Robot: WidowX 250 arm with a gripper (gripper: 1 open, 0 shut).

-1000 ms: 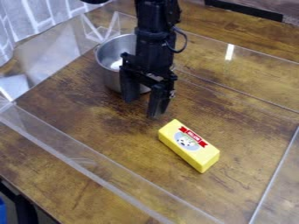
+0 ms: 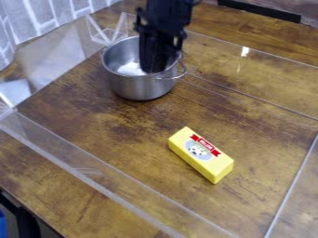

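A steel pot [image 2: 137,82] with two wire handles sits on the wooden table at upper middle, with something white inside it. My dark gripper [image 2: 154,58] hangs above the pot at its back right rim, blurred; whether anything is between its fingers I cannot make out, nor how far apart they are. A yellow box [image 2: 200,154] with a red label lies in the lower right middle of the table.
Clear plastic panels [image 2: 50,139] run along the left side and bottom. The table [image 2: 248,102] is bare to the right of the pot and around the yellow box.
My gripper has risen from low in front of the pot to above it, uncovering the pot. The pot and yellow box look to be in the same places.
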